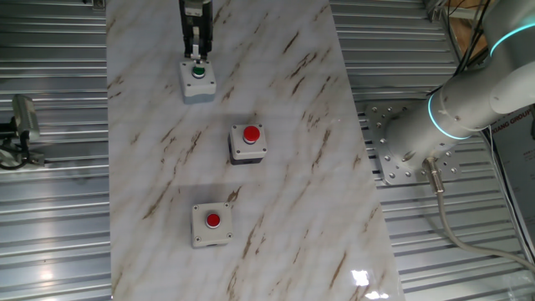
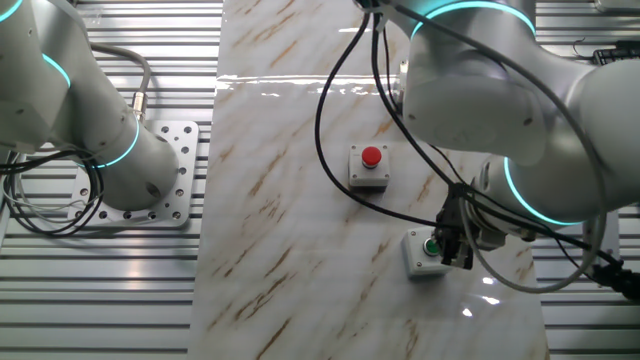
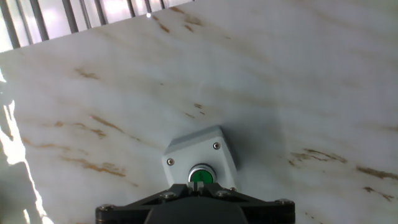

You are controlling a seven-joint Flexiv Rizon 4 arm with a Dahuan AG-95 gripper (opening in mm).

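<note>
A pale grey box with a green button stands on the marble-patterned table near its far end. My gripper is shut, its tips over the edge of that button, and nothing shows between them. From the wrist view, the green button sits just beyond the fingertips, which cover its lower part along with part of the box. Whether the tips touch the button is hard to make out. In the second exterior view the gripper is at the right side of the green button.
Two boxes with red buttons, one in mid-table and one nearer the front, stand clear of the arm. The table is bare around them. Cables loop from the arm above the middle box.
</note>
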